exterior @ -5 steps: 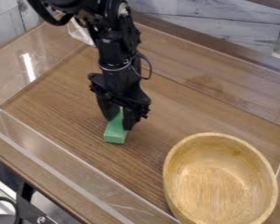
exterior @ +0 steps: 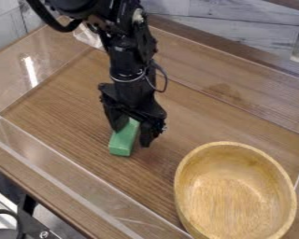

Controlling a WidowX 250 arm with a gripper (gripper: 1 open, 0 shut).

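Observation:
My black gripper [exterior: 130, 119] reaches down from the top centre of the camera view, its fingers open and low around a green block [exterior: 122, 140] that lies on the wooden table [exterior: 64, 103]. The block's upper part is partly hidden behind the fingers. Whether the fingers touch it is unclear.
A large pale wooden bowl [exterior: 234, 196] sits at the front right. The tabletop behind and left of the gripper is mostly clear. A grey wall runs along the back, and the table's front edge crosses the lower left.
The gripper has come lower and its fingers now sit further down around the green block, one on the right reaching beside it. The block looks about in the same place.

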